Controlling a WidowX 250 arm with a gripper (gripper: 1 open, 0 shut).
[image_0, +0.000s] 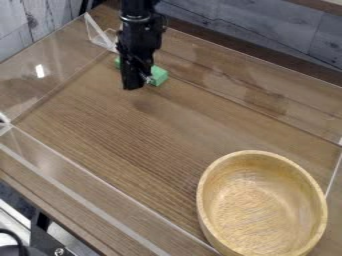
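Observation:
My black gripper (136, 74) hangs from the arm at the top middle, at the back of the wooden table. It is over the left part of a small green object (156, 75), partly covering it. Whether the fingers are open, shut or touching the object is too small to tell.
A large beige round bowl (261, 203) sits at the front right. The wooden table (120, 140) is bare across its middle and left. A grey tiled wall (267, 30) runs behind it, and some clear or white material lies at the back left.

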